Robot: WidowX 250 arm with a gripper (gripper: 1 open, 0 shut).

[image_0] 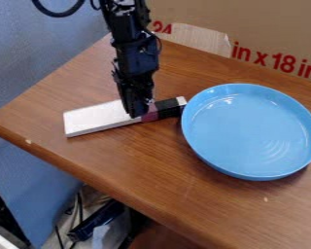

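The black arm comes down from the top of the camera view, its gripper [137, 107] low over a long white bar [96, 119] with a dark end [167, 106] lying on the wooden table. The gripper covers the middle of the bar; whether its fingers are open or shut on it cannot be seen clearly. A light blue plate [249, 131] lies on the right, close beside the bar's dark end.
A cardboard box [262, 29] with red print stands behind the table [165, 195]. A blue surface and cables are off the table's left edge. Free table lies behind and in front of the bar.
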